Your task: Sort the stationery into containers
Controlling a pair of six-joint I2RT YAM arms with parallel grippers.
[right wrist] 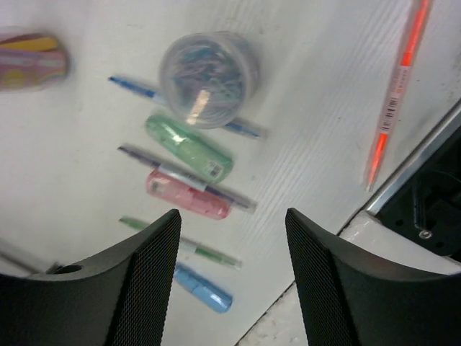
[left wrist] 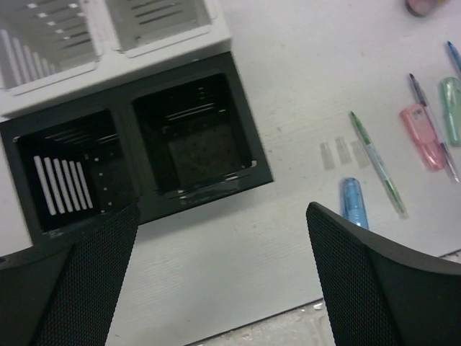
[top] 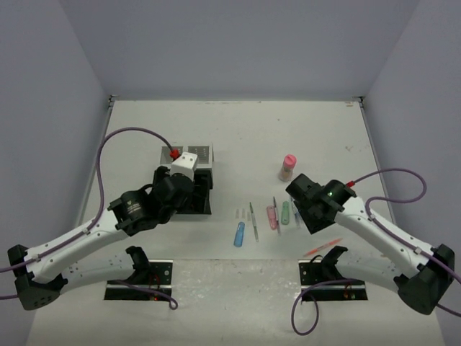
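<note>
Black two-compartment bins (left wrist: 263,173) and white two-compartment bins (left wrist: 221,36) adjoin at left; no stationery shows inside. Over the black bins hangs my left gripper, open and empty. On the table lie a blue piece (left wrist: 354,202), a green pen (left wrist: 379,166), a pink piece (left wrist: 420,133), a dark pen (right wrist: 137,154) and a green piece (right wrist: 189,148). A clear round tub (right wrist: 207,78) with small blue items overlaps a blue pen (right wrist: 243,130). My right gripper is above this area, open, nothing between its fingers. An orange pen (right wrist: 392,101) lies apart at right.
Several small clear strips (left wrist: 343,151) lie beside the green pen. A pink-capped jar (top: 287,167) stands behind the row. The table's front edge (left wrist: 252,324) runs close to the blue piece. The back of the table is free.
</note>
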